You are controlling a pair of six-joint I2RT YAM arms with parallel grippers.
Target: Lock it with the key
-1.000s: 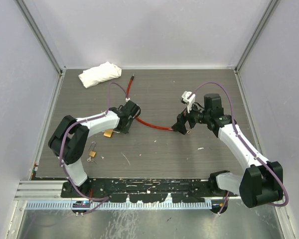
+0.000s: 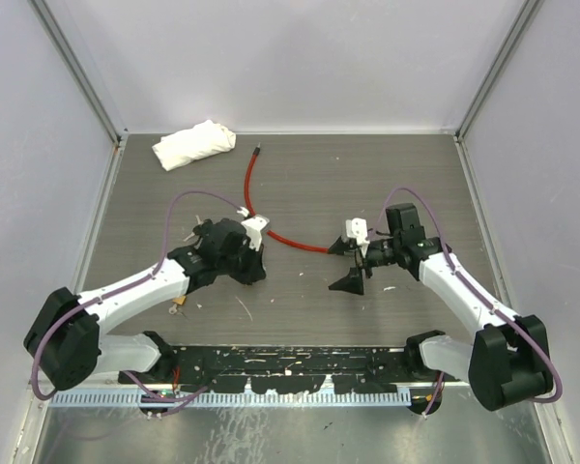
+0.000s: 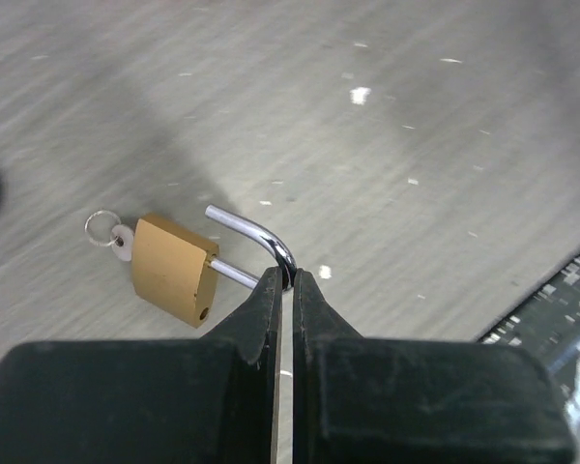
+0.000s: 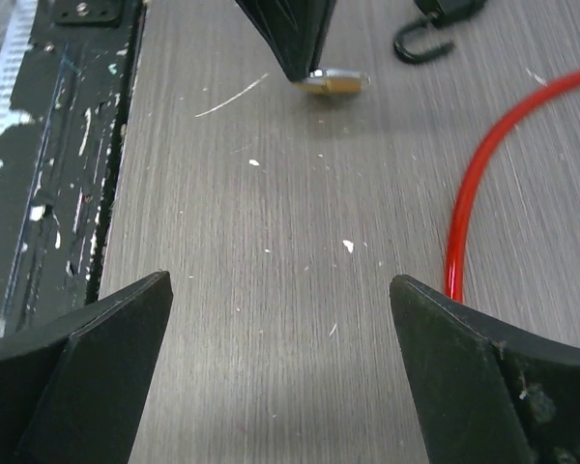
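Note:
A brass padlock [image 3: 177, 268] hangs by its steel shackle [image 3: 254, 232] from my left gripper, which is shut on the shackle's bend. The shackle is open, with one end free of the body. A key [image 3: 123, 242] with a ring sits at the body's far end. From the right wrist view, the brass body [image 4: 334, 85] shows beneath the left fingertips, above the table. The top view hides this padlock behind the left gripper [image 2: 251, 275]. My right gripper [image 2: 344, 266] is open, nothing between its fingers, facing the left one across a gap.
Another small brass padlock [image 2: 179, 300] lies on the table by the left arm. A red hose [image 2: 248, 184] curves behind both grippers, and a white cloth [image 2: 194, 144] lies at the back left. The table's middle right is clear.
My left gripper has come forward and slightly right, bringing the padlock off its earlier spot. The right gripper has shifted forward and turned towards the left one.

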